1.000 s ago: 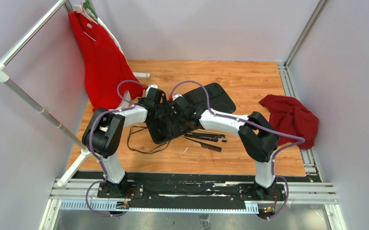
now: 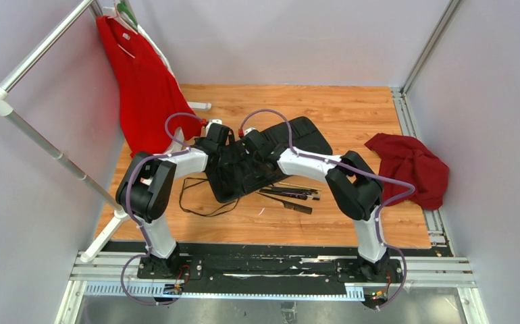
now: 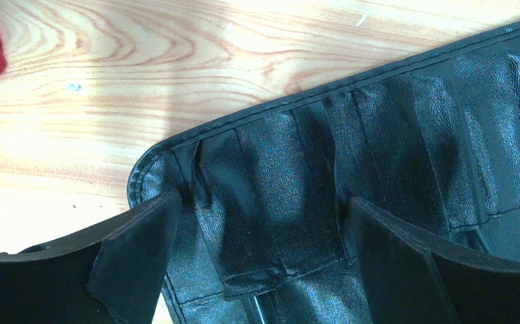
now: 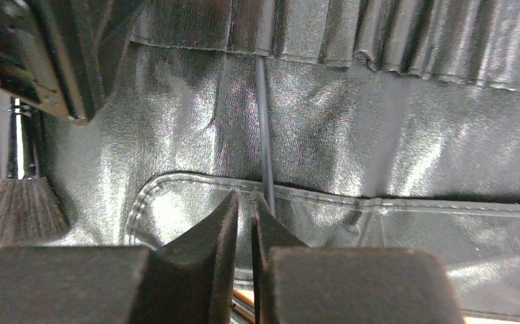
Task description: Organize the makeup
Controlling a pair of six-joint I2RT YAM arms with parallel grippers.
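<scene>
The black brush case [image 2: 301, 137] lies unrolled on the table, with both arms over its left part. In the left wrist view my left gripper stands open, its fingertips on either side of a puckered pocket [image 3: 271, 196]. A dark handle [image 3: 261, 309] shows below that pocket. My right gripper is open by a narrow gap, nothing clearly between its tips. A thin dark handle [image 4: 265, 121] runs from a pocket down to beside the right fingertip. To the left in the right wrist view lies a brush with dark bristles [image 4: 24, 210].
Several brushes and pencils [image 2: 291, 193] and a comb [image 2: 298, 207] lie in front of the case. Left of them is a loose cord [image 2: 206, 214]. Dark red cloth [image 2: 411, 169] sits at right; a red garment [image 2: 139, 81] hangs at left.
The right arm has shifted slightly, its elbow a little to the left, while its gripper stays over the case. The left arm and the loose items have not visibly moved.
</scene>
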